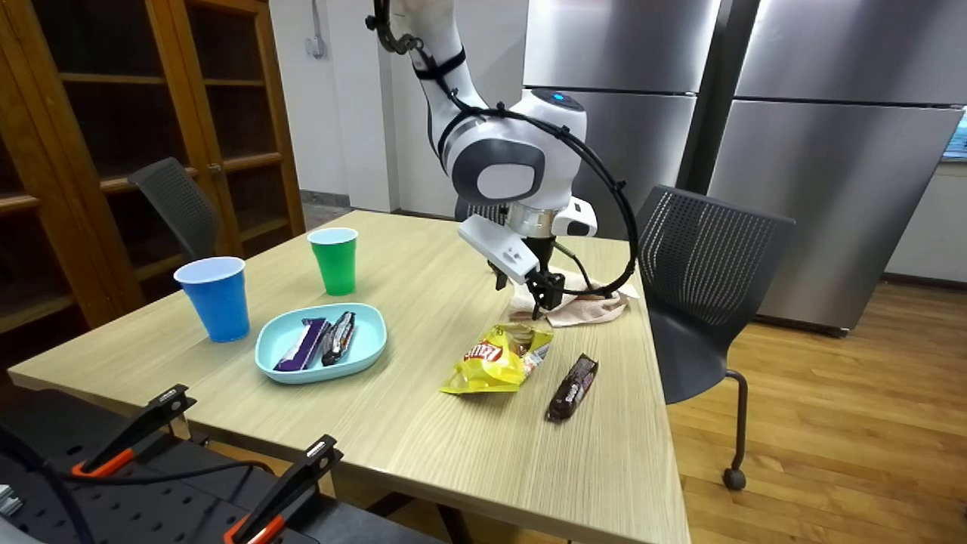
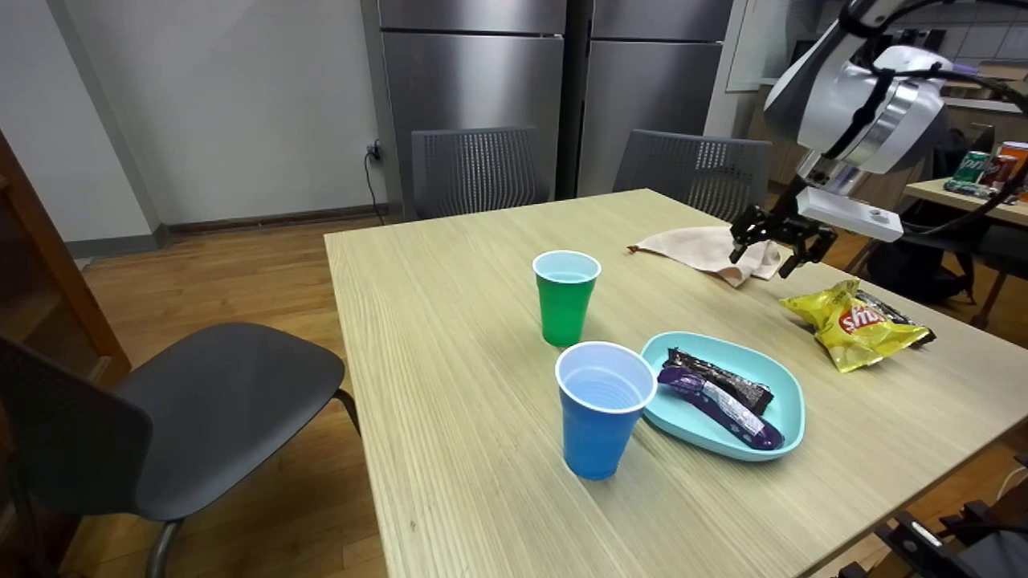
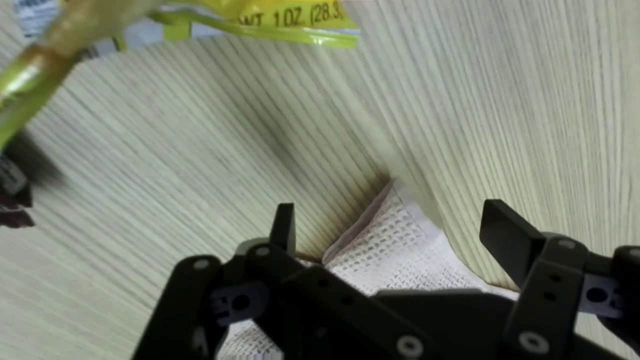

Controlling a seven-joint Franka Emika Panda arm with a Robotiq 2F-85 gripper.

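Note:
My gripper stands open over a corner of the pale pink cloth (image 3: 390, 252), whose tip shows between the spread fingers. In exterior view 2 the gripper (image 2: 761, 262) is low at the cloth (image 2: 701, 247), which lies crumpled near the table's far right edge. Whether the fingertips touch it I cannot tell. A yellow chip bag (image 1: 494, 361) lies just in front of the gripper, with a dark wrapped bar (image 1: 573, 388) beside it. Two wrapped bars, one purple (image 2: 718, 406) and one dark (image 2: 720, 377), rest in a turquoise tray (image 2: 788, 385).
A green cup (image 1: 336, 263) and a blue cup (image 1: 217, 299) stand upright on the left part of the table (image 1: 408, 426). Dark chairs (image 1: 702, 272) are close to the table's edges. Its middle is otherwise clear around the tray and bag.

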